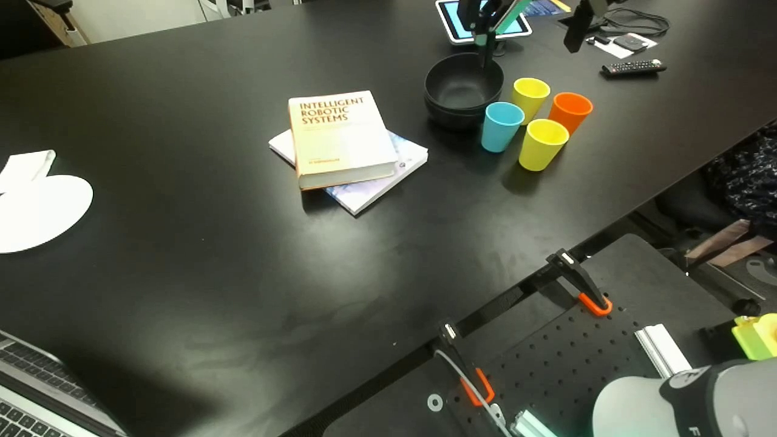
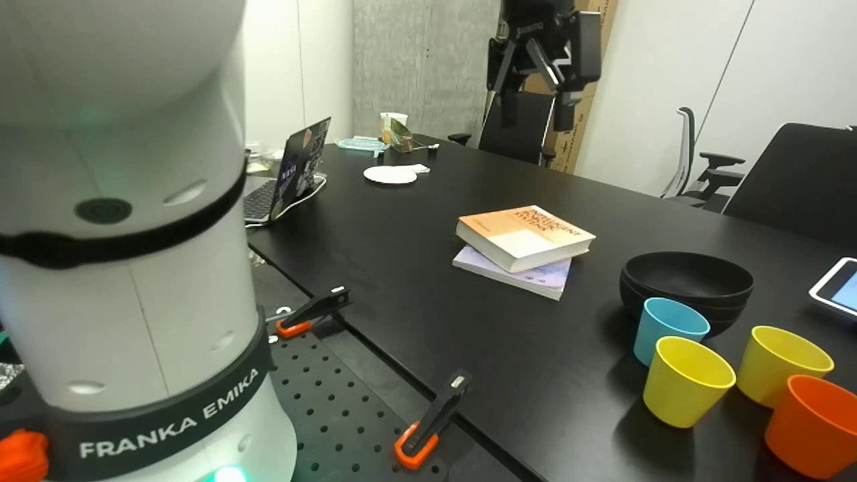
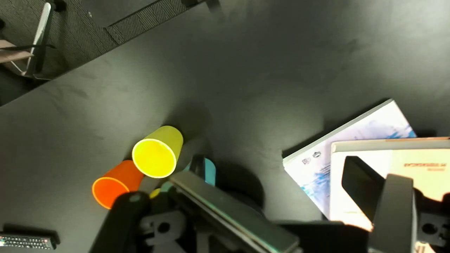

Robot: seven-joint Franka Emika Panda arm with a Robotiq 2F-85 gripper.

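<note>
My gripper (image 2: 536, 119) hangs high over the table with its fingers open and nothing between its fingers. At the top of exterior view 1, the gripper (image 1: 530, 47) overlaps the black bowl (image 1: 463, 81) and the tablet behind it. Beside the bowl stand a blue cup (image 1: 502, 126), two yellow cups, one nearer (image 1: 542, 145) and one farther (image 1: 531, 96), and an orange cup (image 1: 571, 109), all upright. An orange-and-cream book (image 2: 526, 234) lies on a white-and-blue book (image 2: 514, 276). In the wrist view, a finger (image 3: 236, 215) hides most of the bowl and the blue cup.
A tablet (image 1: 453, 22), a remote (image 1: 634, 68) and cables lie beyond the cups. White plate (image 2: 390, 174) and laptop (image 2: 297, 165) occupy the other end. Clamps (image 1: 579, 280) grip the table's edge near the arm's base. Table space in front of the books is clear.
</note>
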